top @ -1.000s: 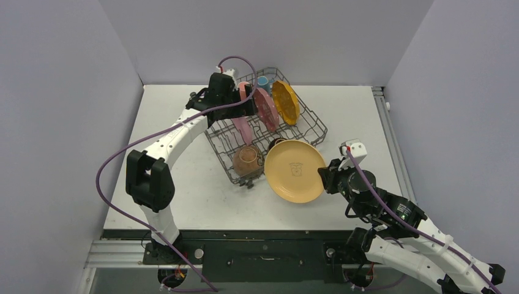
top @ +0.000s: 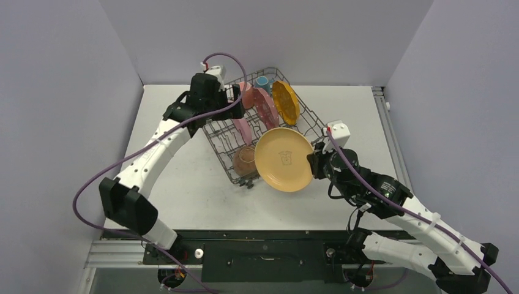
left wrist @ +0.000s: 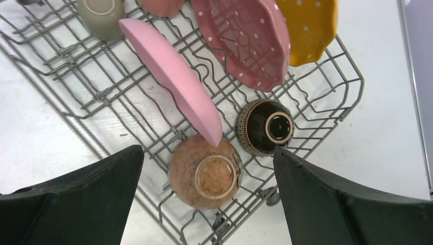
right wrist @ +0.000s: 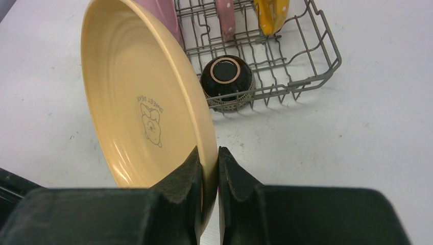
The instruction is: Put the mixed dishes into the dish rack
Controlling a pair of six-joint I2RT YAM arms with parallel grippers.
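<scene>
A yellow plate with a small printed figure [top: 283,160] is held by its right rim in my right gripper [top: 311,164], above the front right part of the wire dish rack [top: 214,146]. Seen from the right wrist, the plate [right wrist: 138,97] stands tilted, its rim between the closed fingers. My left gripper is open and empty over the rack's left side. In its view sit a pink dish [left wrist: 176,79] on edge, a brown bowl [left wrist: 204,171] and a black bowl [left wrist: 264,126], both upside down.
Farther back in the rack stand a dark pink scalloped plate [top: 265,109], an orange-yellow plate [top: 286,102] and a blue cup [top: 262,81]. The white table [top: 190,202] is bare around the rack.
My right gripper has carried the yellow plate left and back, toward the rack, covering the black bowl in the top view. The left arm has swung left, away from the rack's middle.
</scene>
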